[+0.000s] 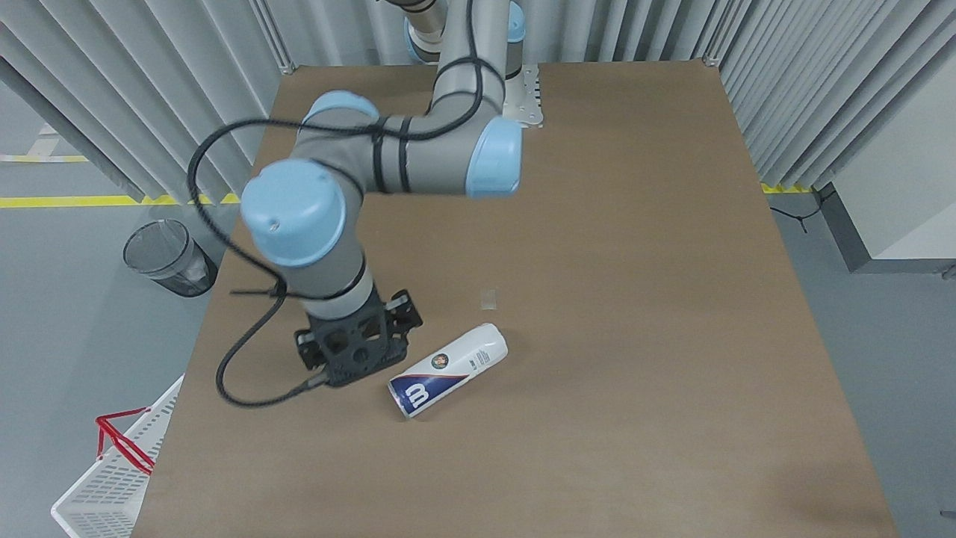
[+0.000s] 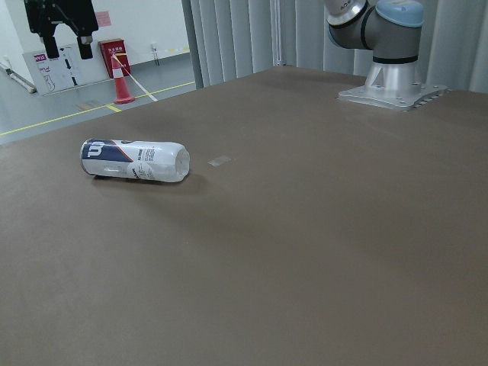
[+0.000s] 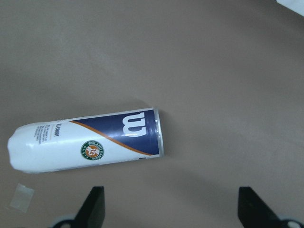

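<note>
A white and navy cylindrical can (image 1: 447, 369) lies on its side on the brown table, also in the left view (image 2: 135, 159) and across the left half of the wrist view (image 3: 85, 140). My gripper (image 1: 358, 345) hangs above the table just left of the can in the front view; in the left view it (image 2: 69, 47) is raised well above it. In the wrist view the two black fingers (image 3: 92, 211) stand wide apart with only bare table between them.
The table (image 1: 645, 314) is otherwise clear apart from a small translucent patch (image 1: 488, 300). A white basket (image 1: 103, 502) with red handles and a dark bin (image 1: 170, 258) stand on the floor at the left. My robot base (image 2: 389, 95) sits at the back.
</note>
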